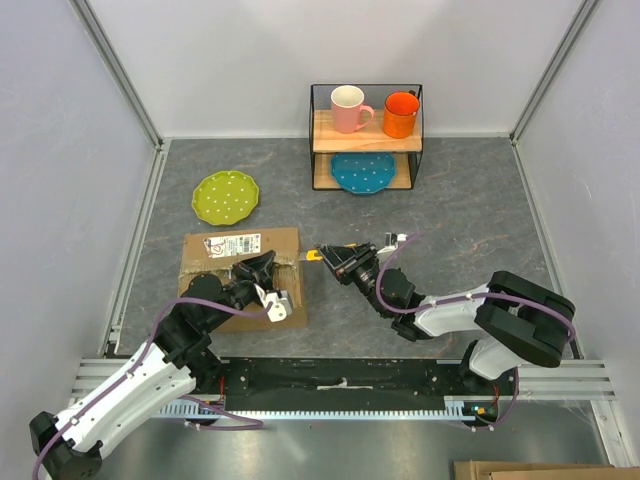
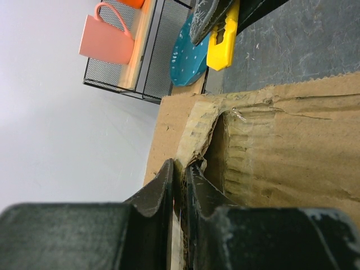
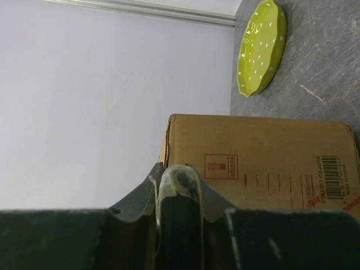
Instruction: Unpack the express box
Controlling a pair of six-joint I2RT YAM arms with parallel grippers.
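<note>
The cardboard box (image 1: 200,258) lies at the left of the table, with a white label (image 1: 233,245) and brown tape on top. My left gripper is shut on the taped flap edge (image 2: 194,138), where a dark gap shows in the top. Beside the box's right edge, my right gripper (image 1: 330,256) grips a yellow cutter (image 2: 223,42); its yellow end (image 1: 313,255) points at the box. Between the right fingers, the right wrist view shows a dark, shiny shape (image 3: 179,185). Whether the blade touches the cardboard cannot be made out.
A green dotted plate (image 1: 225,197) lies behind the box. At the back, a rack (image 1: 365,145) holds a pink mug (image 1: 348,108), an orange mug (image 1: 401,115) and a blue plate (image 1: 362,172). The table's right half is clear behind the right arm.
</note>
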